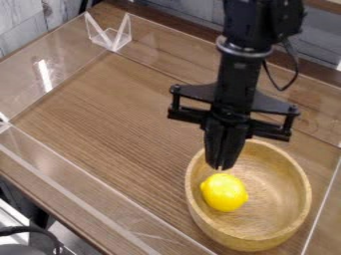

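Note:
My black gripper hangs above the back part of a round wooden bowl, its tips pointing down and close together, shut with nothing visible between them. A yellow ball-like object lies in the front-left part of the bowl, below the fingertips and apart from them.
A wooden table fills most of the view, with free room to the left of the bowl. A clear angular object stands at the back left. A black cable hangs beside the arm on the right.

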